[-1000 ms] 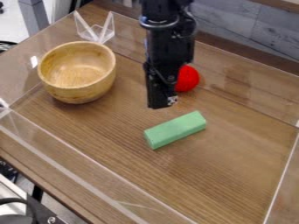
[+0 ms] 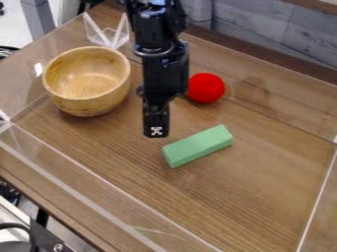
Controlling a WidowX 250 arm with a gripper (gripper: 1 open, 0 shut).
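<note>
My black gripper (image 2: 157, 118) hangs over the middle of the wooden table, pointing down, between a wooden bowl (image 2: 82, 82) on the left and a green block (image 2: 198, 146) lying below and right of the fingertips. A red ball (image 2: 206, 88) sits behind, right of the gripper. I cannot tell whether the fingers are open or shut.
The wooden table (image 2: 263, 187) is clear at the right and front. A grey wall (image 2: 263, 30) stands at the back, and the table's left edge has cables and dark items beyond it.
My gripper has moved to the left, away from the red ball toward the bowl's side. The bowl, ball and green block are unmoved.
</note>
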